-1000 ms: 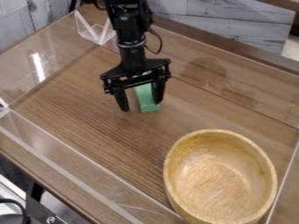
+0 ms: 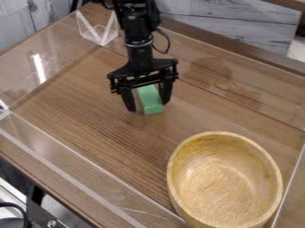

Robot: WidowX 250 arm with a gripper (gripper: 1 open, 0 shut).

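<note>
A small green block (image 2: 150, 101) sits on the wooden table (image 2: 84, 134) near the middle of the view. My black gripper (image 2: 146, 94) is lowered over it, fingers open on either side of the block. Whether the fingertips touch it cannot be told.
A large yellow round bowl (image 2: 226, 183) stands at the front right. A clear plastic object (image 2: 98, 22) is at the back left. The back edge meets a grey wood-look panel. The left and right middle of the table are clear.
My gripper has shifted slightly right, over the green block, which is now less covered by it. The bowl has stayed put.
</note>
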